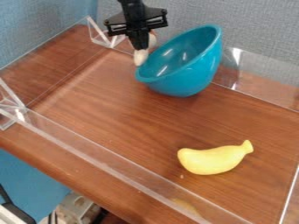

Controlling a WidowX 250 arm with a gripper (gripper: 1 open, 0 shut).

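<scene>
My black gripper [140,48] hangs at the upper middle, just left of a teal bowl [184,74]. A pale, whitish object [140,56] is at its fingertips; I cannot tell whether it is held or is part of something behind. The bowl is tilted, its opening facing up and to the left, its near side low on the wooden table [117,122]. A yellow banana [214,159] lies at the front right.
Clear plastic barriers [105,162] run along the table's edges, with grey textured walls [251,35] behind. The middle and left of the table are bare wood.
</scene>
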